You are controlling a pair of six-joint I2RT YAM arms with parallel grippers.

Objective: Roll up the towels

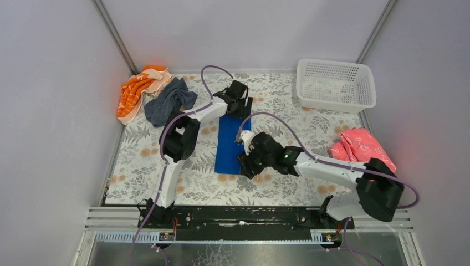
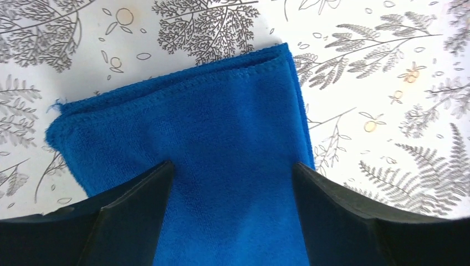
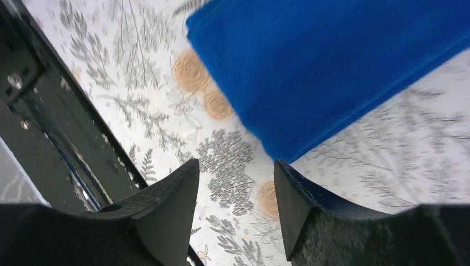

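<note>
The folded blue towel (image 1: 229,149) lies flat, standing nearly upright in the top view. My left gripper (image 1: 237,108) is over its far end; in the left wrist view its spread fingertips (image 2: 321,194) press on or hover just over the cloth (image 2: 221,127), open. My right gripper (image 1: 249,166) is at the near right corner; in the right wrist view its open fingers sit beside that corner of the towel (image 3: 310,83), with nothing visible between them.
Orange (image 1: 133,94) and dark grey (image 1: 166,105) towels are piled at the back left. A white basket (image 1: 335,83) stands at the back right, with a pink bundle (image 1: 366,149) below it. Patterned table surface is free around the blue towel.
</note>
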